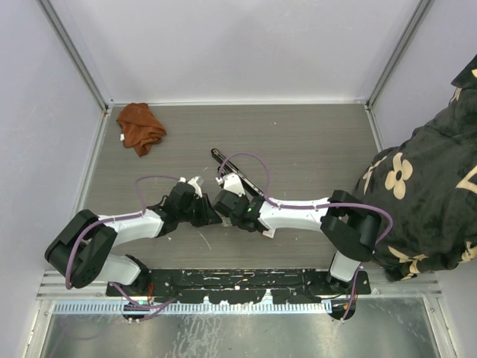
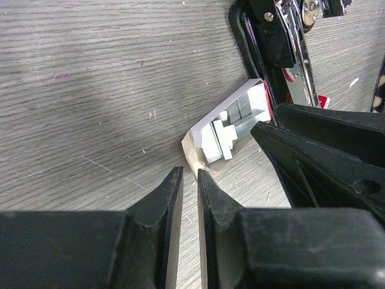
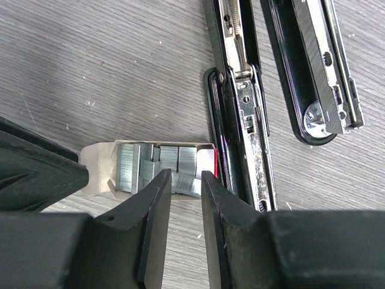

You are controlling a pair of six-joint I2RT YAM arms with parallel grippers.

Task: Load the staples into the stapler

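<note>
A small open box of staples (image 3: 168, 158), with silvery strips inside, lies against the side of a black and metal stapler (image 3: 252, 138) in the right wrist view. My right gripper is over the box, its fingers part open and a staple strip visible between them. In the left wrist view the box's pale end flap (image 2: 194, 153) reaches down to my left gripper, whose fingertips stand slightly apart. Whether the flap sits between them is hard to tell. From above, both grippers nearly meet and hide the box.
Another long black stapler piece (image 3: 310, 72) lies to the right of the first; its far end (image 1: 217, 154) shows from above. A brown cloth (image 1: 140, 128) rests at the back left. Dark flowered fabric (image 1: 425, 179) bulges in at the right. The back of the table is clear except for the brown cloth.
</note>
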